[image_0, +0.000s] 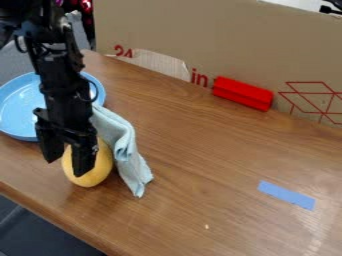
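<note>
My black gripper (70, 150) is open and lowered over a yellow rounded object (91, 174) at the left front of the wooden table, its fingers around the object's upper part, partly hiding it. A pale blue cloth (128, 160) is draped beside the yellow object on its right. Behind the gripper is a blue plate (19, 98), partly hidden by the arm.
A red block (242, 93) lies at the back against a cardboard panel (227, 40). A blue tape strip (285, 196) is on the right. The table's middle (201, 170) is clear. The front-left edge drops to a dark area.
</note>
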